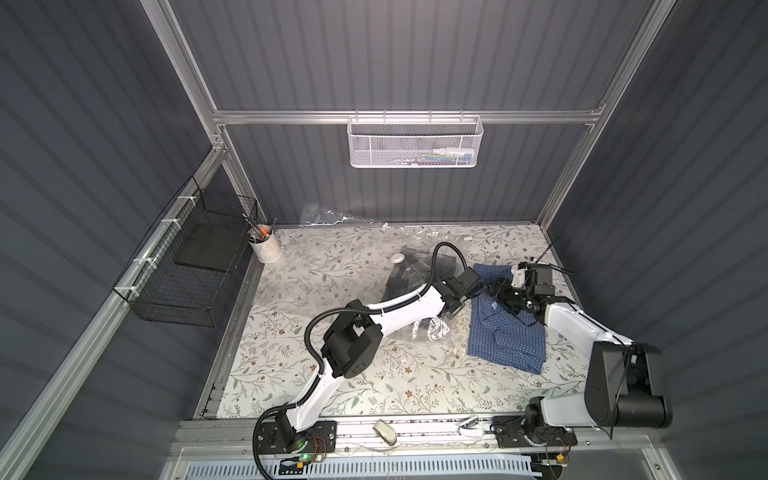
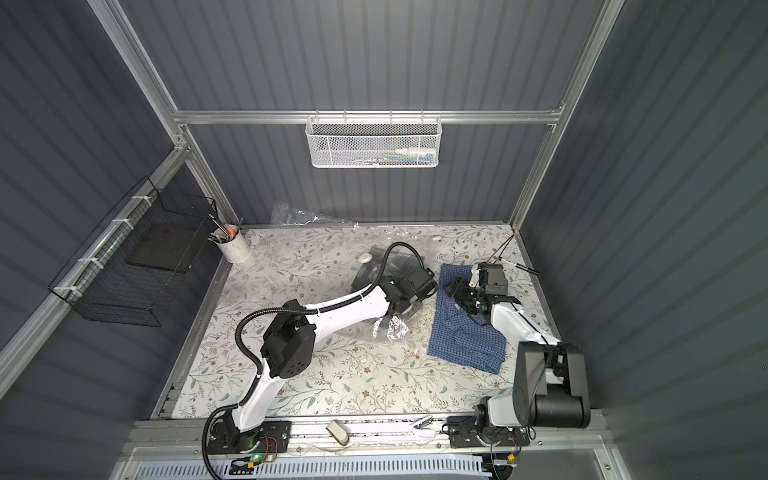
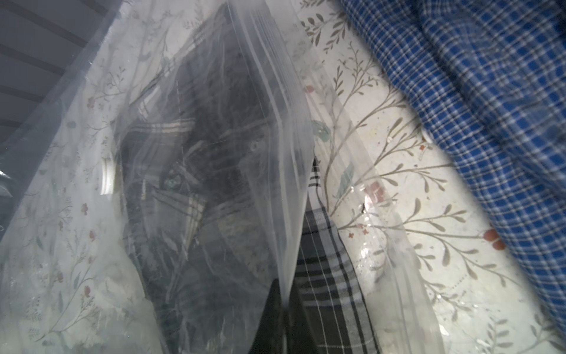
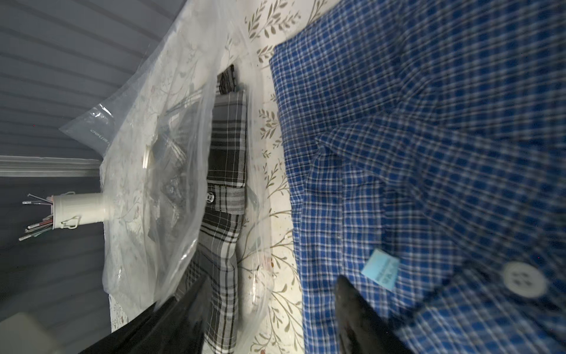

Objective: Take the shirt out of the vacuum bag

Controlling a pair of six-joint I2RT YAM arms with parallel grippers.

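A clear vacuum bag [image 3: 377, 283] lies mid-table with a folded black-and-white plaid shirt [image 4: 227, 159] inside. In the left wrist view, my left gripper is shut on the edge of the bag's upper film and holds it raised, so part of the shirt [image 3: 327, 265] shows uncovered by that layer. My right gripper is open to the right of the bag, its fingers apart and nothing between them. From above, this right gripper [image 1: 497, 292] hangs over the blue checked shirt, facing the left one [image 1: 465, 296].
A blue checked shirt [image 1: 504, 348] lies flat just right of the bag. At the back left stand a white pen cup [image 1: 268, 249] and a wire basket [image 1: 180, 264]. The front left of the table is free.
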